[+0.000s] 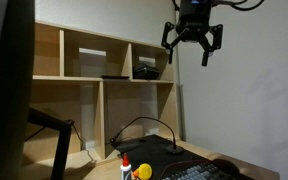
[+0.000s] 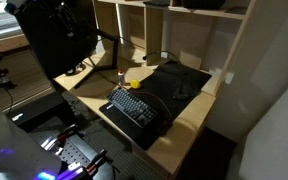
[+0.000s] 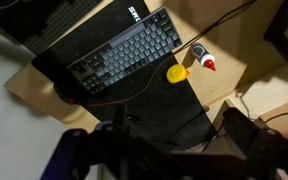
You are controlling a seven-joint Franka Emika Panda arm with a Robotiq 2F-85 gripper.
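Note:
High above the desk, my gripper (image 1: 187, 60) hangs open with nothing between its fingers. In the wrist view its dark fingers (image 3: 264, 145) spread along the bottom edge. Below lie a black keyboard (image 3: 124, 52), a round yellow object (image 3: 177, 73) and a small white bottle with a red tip (image 3: 203, 57). The bottle (image 1: 126, 171) stands upright beside the yellow object (image 1: 143, 172) in exterior view 1. From exterior view 2, the keyboard (image 2: 132, 103) rests on a dark mat in front of both. None of these touches the gripper.
An open wooden shelf (image 1: 116, 95) backs the desk, with a dark case (image 1: 146, 72) in one compartment. A thin black gooseneck stand (image 1: 174, 149) rises from the mat. Cables cross the desk around the keyboard. Bare mat (image 3: 174, 110) shows beside the keyboard.

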